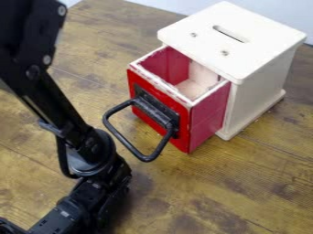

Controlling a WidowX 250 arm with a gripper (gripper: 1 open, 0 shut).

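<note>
A white wooden box [254,64] stands at the upper right, its red-fronted drawer [189,132] pulled out toward me, the inside open and empty at the top. A black loop handle [156,149] on the drawer front sticks out toward the left. My arm [61,119] comes down the left side and bends at the lower left. The gripper end runs toward the bottom edge, left of the handle and apart from it; its fingers cannot be made out clearly.
Bare wooden table [232,192] lies in front of and right of the box. More clear table is at the upper middle, left of the box.
</note>
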